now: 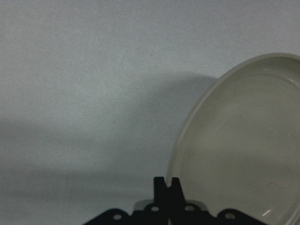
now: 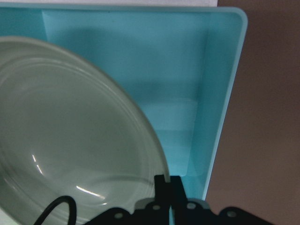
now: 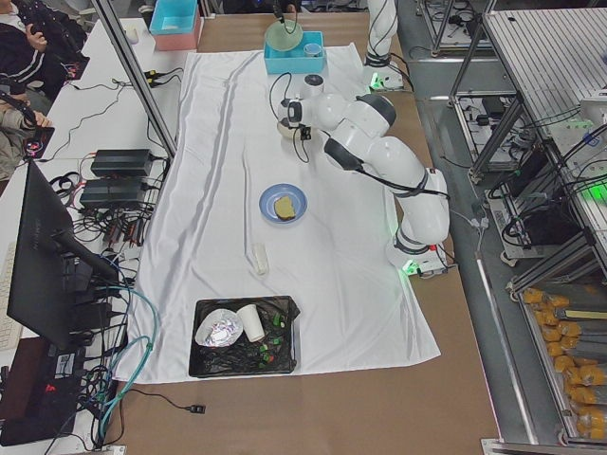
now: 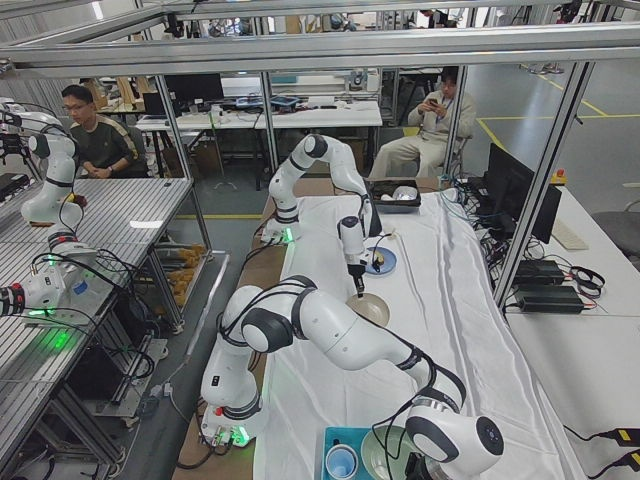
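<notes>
A pale green bowl (image 2: pixel 75 136) is over the light blue bin (image 2: pixel 220 84), with my right gripper at its rim, seemingly shut on it. A cream bowl (image 1: pixel 239 140) lies on the white cloth (image 1: pixel 84 70); my left gripper is at its left rim with fingertips close together. Whether the rim is between them is unclear. A blue plate (image 3: pixel 270 203) with a yellow sponge (image 3: pixel 285 208) lies mid-table.
A black tray (image 3: pixel 247 360) with a foil dish and white cup stands at one end of the table. A blue cup (image 4: pixel 341 463) is in the bin. Cloth around the plate is mostly clear.
</notes>
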